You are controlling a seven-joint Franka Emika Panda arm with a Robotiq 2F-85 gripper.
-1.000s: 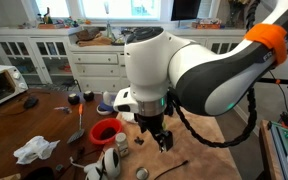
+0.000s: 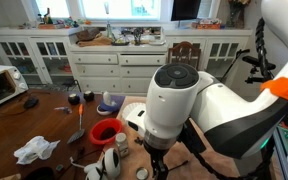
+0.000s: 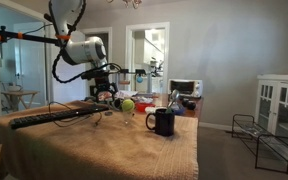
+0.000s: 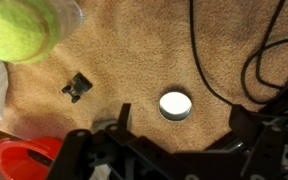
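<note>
My gripper is open in the wrist view, its dark fingers standing wide apart. Between them, on the brown cloth (image 4: pixel 134 55) below, shows a small round object (image 4: pixel 175 104) with a white top and dark side. Nothing is held. A small black piece (image 4: pixel 76 88) lies up and left of the round object. At the top left is a green-yellow ball (image 4: pixel 19 28), with a red container (image 4: pixel 24 158) at the lower left. In exterior view 1 the white arm (image 2: pixel 184 105) covers much of the cloth.
A black cable (image 4: pixel 249 75) loops over the cloth on the right of the wrist view. Exterior view 2 shows a dark mug (image 3: pixel 161 121) near the table edge. A glass jar (image 2: pixel 122 143) stands beside the red container (image 2: pixel 106 131) in exterior view 1.
In exterior view 1 the arm has moved down and to the right, and looks larger. The objects on the table appear unmoved.
</note>
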